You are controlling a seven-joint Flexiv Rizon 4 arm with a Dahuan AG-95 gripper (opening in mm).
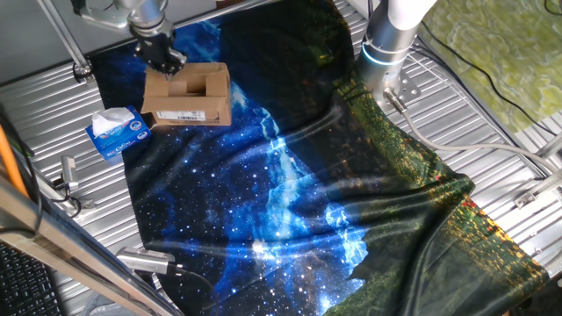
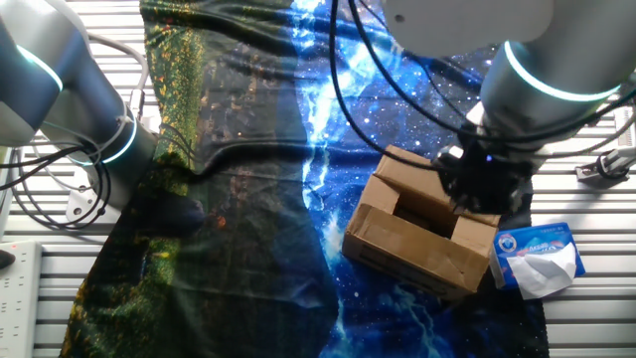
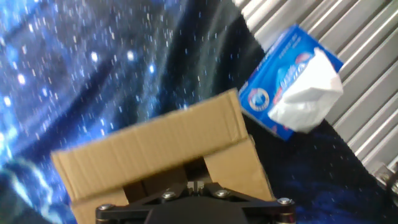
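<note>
An open brown cardboard box (image 1: 187, 108) sits on the dark, star-patterned cloth (image 1: 219, 184), its flaps partly folded over a central opening. Beside it is a blue tissue box (image 1: 120, 138) with a white tissue (image 3: 309, 93) sticking out of its top. My black gripper (image 1: 173, 68) hangs above the rear left part of the cardboard box, pointing down. In the wrist view its fingers (image 3: 189, 185) meet over the box opening, with nothing visible between them. The inside of the cardboard box (image 3: 155, 138) is mostly hidden by its flaps and my gripper.
Folds run across the cloth, which is otherwise clear. The robot's base (image 1: 384, 66) stands at the cloth's edge. A metal frame post (image 1: 66, 237) and a small grey device (image 1: 145, 260) lie along the left side. Cables (image 2: 343, 89) hang near the arm.
</note>
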